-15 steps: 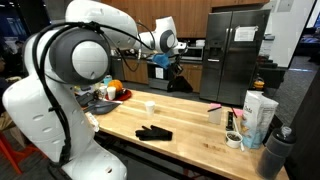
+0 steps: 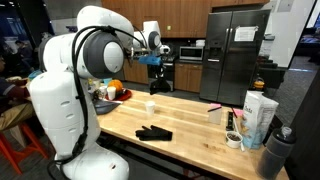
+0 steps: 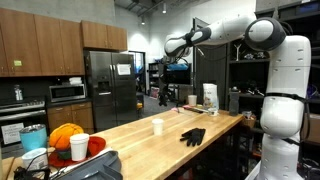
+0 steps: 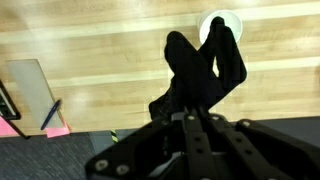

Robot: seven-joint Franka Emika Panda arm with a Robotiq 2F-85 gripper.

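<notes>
A dark glove-like cloth piece [image 2: 154,133] lies on the wooden table, and it shows in exterior view 2 as a black, fingered shape [image 3: 193,136]. Close to it stands a white cup [image 2: 150,106], seen from above in the wrist view as a round white rim [image 4: 220,23]. High over the table hangs my gripper [image 2: 168,78], well clear of both. In the wrist view the gripper looks shut on the lower part of a second black glove; it is held between its fingers.
A grey thermos [image 2: 276,152], a tall carton [image 2: 257,118] and a small bowl [image 2: 233,140] stand at the table's right side. A red tray [image 3: 88,150] with several items sits at the other end. Bare wood lies between.
In exterior view 1 the arm's wrist and gripper have shifted a little to the left. The cup and black cloth have stayed in place.
</notes>
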